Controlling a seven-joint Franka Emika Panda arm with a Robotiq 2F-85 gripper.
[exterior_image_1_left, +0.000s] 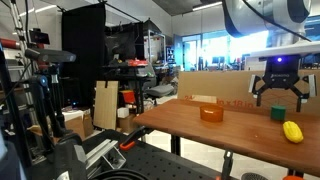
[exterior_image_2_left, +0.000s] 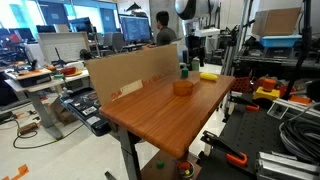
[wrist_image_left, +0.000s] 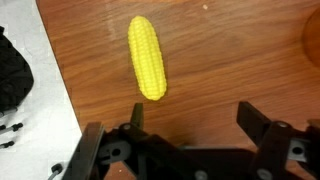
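Observation:
A yellow ear of corn (wrist_image_left: 147, 58) lies on the wooden table, left of centre in the wrist view. In exterior view 1 the corn (exterior_image_1_left: 292, 131) rests near the table's right end. My gripper (exterior_image_1_left: 281, 103) hangs above the table behind the corn, clear of it. Its two dark fingers stand wide apart at the bottom of the wrist view, with the gripper open and bare wood between the fingertips. A green object (exterior_image_1_left: 278, 113) stands on the table close below the gripper; whether they touch cannot be told.
An orange bowl (exterior_image_1_left: 211, 113) sits mid-table, and its edge (wrist_image_left: 312, 38) shows at the right of the wrist view. A cardboard panel (exterior_image_2_left: 135, 78) rises along one long side of the table (exterior_image_2_left: 160, 118). Bare wood lies between bowl and corn.

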